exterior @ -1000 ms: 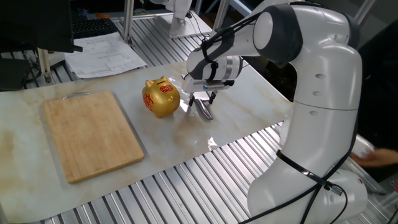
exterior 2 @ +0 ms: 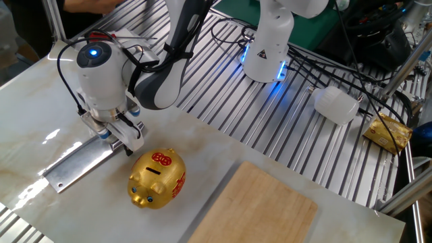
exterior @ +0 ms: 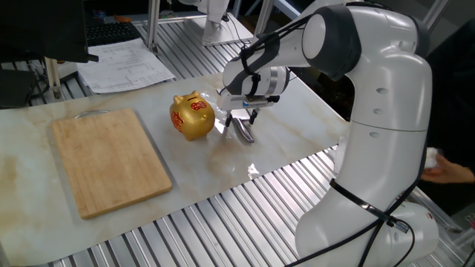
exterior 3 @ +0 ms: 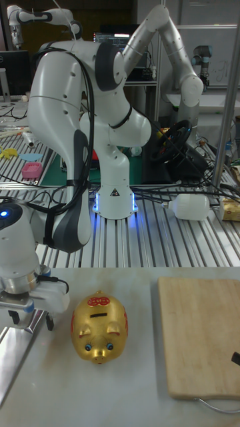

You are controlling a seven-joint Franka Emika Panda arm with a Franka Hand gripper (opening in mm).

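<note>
My gripper (exterior: 240,122) points down above a shiny metal strip (exterior: 243,132), its two fingers well apart and nothing seen gripped between them. From the second view, the strip (exterior 2: 84,160) is long and flat, lying on the tabletop partly beneath the hand. A gold piggy bank (exterior: 193,116) with red markings stands beside the gripper; in the third view, the piggy bank (exterior 3: 99,329) is right of the open fingers. It is not touched by them. Away from the hand, on the piggy bank's other side, lies a wooden cutting board (exterior: 111,162) with a metal handle.
Papers (exterior: 122,65) lie behind the marble-look tabletop (exterior: 208,174). Slatted metal decking (exterior 2: 270,121) borders it, bearing a white rounded object (exterior 2: 336,105) and a yellow box (exterior 2: 388,133). At the right edge a person's hand (exterior: 449,172) shows behind the arm.
My arm, gripper, piggy bank, strip and board look unmoved. Only the person's hand at the right edge has shifted, rising slightly, with something white beside it now.
</note>
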